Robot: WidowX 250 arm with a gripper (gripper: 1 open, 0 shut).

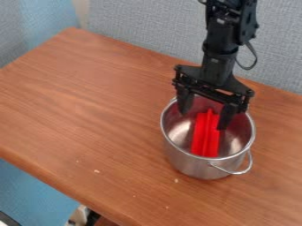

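Observation:
A steel pot (189,155) with a wire handle stands on the wooden table at the right. Red sticks (206,132) lie inside it, leaning toward the back. My black gripper (206,110) is over the back of the pot, open, its two fingers spread at the rim above the red sticks; whether they touch anything is unclear.
The wooden table (83,106) is clear to the left of the pot. A grey textured wall (141,26) stands behind, and a blue surface lies beyond the table's left edge.

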